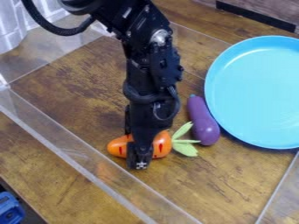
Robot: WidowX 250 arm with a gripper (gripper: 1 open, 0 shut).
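The black robot gripper [142,150] reaches down over an orange toy carrot [118,146] with pale green leaves, lying on the wooden surface. Its fingertips are at the carrot's middle, one showing in front of it; the other is hidden, so whether they are closed on it I cannot tell. A purple toy eggplant [202,122] lies just right of the gripper, near the leaves.
A blue plate [254,92] fills the upper right. Clear walls [70,153] edge the work area at left and front. A blue object [7,208] sits outside at lower left. Bare wood [65,87] is free at upper left.
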